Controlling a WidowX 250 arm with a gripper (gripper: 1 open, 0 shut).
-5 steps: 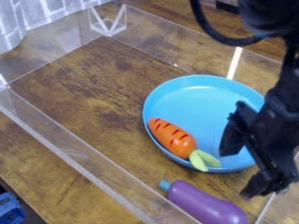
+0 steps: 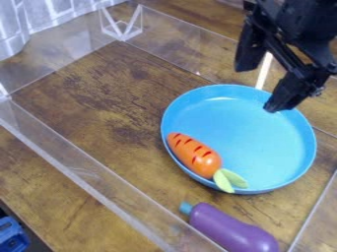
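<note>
A blue plate (image 2: pixel 257 128) lies on the wooden surface, and on its left part rests an orange toy carrot (image 2: pixel 195 154) with pale green leaves. A purple toy eggplant (image 2: pixel 237 230) lies below the plate. My black gripper (image 2: pixel 263 79) hangs high at the upper right, over the plate's back, open, its dark fingers apart with nothing visible between them.
Clear plastic walls border the workspace along the back, left and front. The wooden surface (image 2: pixel 93 79) left of the plate is clear. A small blue object (image 2: pixel 11 236) sits outside the wall at the lower left.
My gripper has risen from low beside the eggplant and the plate's right side to high over the plate's back. The carrot and eggplant have not visibly moved.
</note>
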